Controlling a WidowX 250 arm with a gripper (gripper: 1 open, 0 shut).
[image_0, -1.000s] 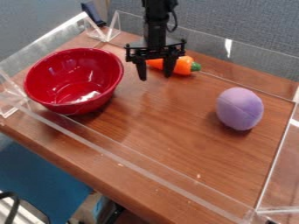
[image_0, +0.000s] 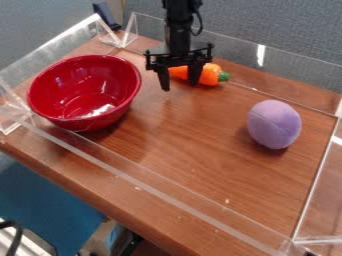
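Observation:
My black gripper (image_0: 179, 62) hangs at the back middle of the table, low over an orange carrot (image_0: 209, 74) with a green top, which lies partly hidden behind it. Its fingers look spread apart; whether anything is between them is hard to tell. A red bowl (image_0: 83, 92) sits at the left, and a purple ball (image_0: 273, 124) lies at the right.
Clear plastic walls border the wooden table (image_0: 174, 180) on its sides. The middle and front of the tabletop are free.
My gripper has shifted very slightly over the carrot; the bowl and ball stay where they were.

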